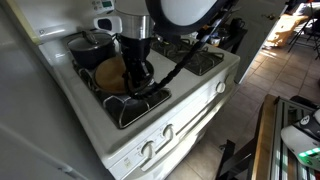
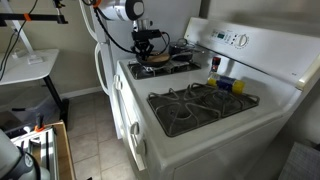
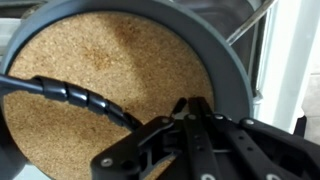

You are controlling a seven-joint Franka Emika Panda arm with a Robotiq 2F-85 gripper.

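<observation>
A round brown, cork-like disc lies inside a dark grey rim, which looks like a pan, on the far-left burner area of the stove. The same brown disc shows partly behind my arm in exterior view 1. My black gripper is low over the disc, near its edge on the lower right of the wrist view, shut with nothing visible between its fingers. Whether the fingertips touch the disc, I cannot tell. In exterior view 2 the gripper is just above the disc.
A dark lidded pot stands behind the disc. Black burner grates lie in front of it, and another empty grate covers the other burners. A bottle and a blue-and-yellow item sit at the back. A black cable crosses the wrist view.
</observation>
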